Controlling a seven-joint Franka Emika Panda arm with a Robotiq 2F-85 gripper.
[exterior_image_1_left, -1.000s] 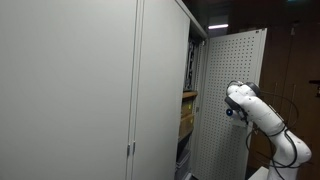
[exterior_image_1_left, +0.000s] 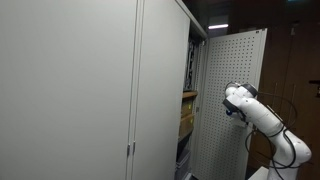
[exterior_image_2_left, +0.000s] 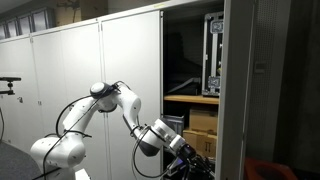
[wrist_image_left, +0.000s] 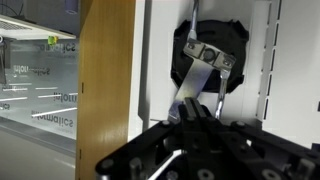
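Observation:
In the wrist view, a black round plate (wrist_image_left: 210, 52) with a metal latch mechanism is fixed on the pale inner face of a cabinet door. A flat silver bar (wrist_image_left: 194, 80) runs down from it towards my gripper. The gripper looks shut, its tips close to the bar's lower end; whether they touch it cannot be told. Nothing shows between the fingers. In exterior view 1 the arm (exterior_image_1_left: 268, 125) reaches to the perforated open door (exterior_image_1_left: 225, 75). The fingers are hidden in exterior view 2.
Tall white cabinet doors (exterior_image_2_left: 135, 65) stand beside the opening. Inside the cabinet are cardboard boxes (exterior_image_2_left: 202, 122) and a wooden shelf (exterior_image_2_left: 193, 99). A brown wooden edge (wrist_image_left: 105, 75) runs along the left in the wrist view, with glass panes (wrist_image_left: 40, 85) beyond it.
The arm's wrist has shifted and turned slightly at the perforated door. The doors and boxes look unchanged.

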